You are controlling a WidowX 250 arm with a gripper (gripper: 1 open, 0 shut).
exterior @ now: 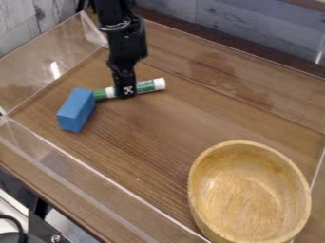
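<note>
My black gripper [127, 84] reaches down from the top left onto a green and white cylindrical stick [150, 85], which lies on the wooden table behind a blue block [76, 110]. The fingertips are at the stick, near its middle; whether anything is between them is hard to see.
A large light wooden bowl [249, 190] sits at the front right. The bare table [191, 123] is clear in the middle and back right. A clear panel and wall edge border the left and back.
</note>
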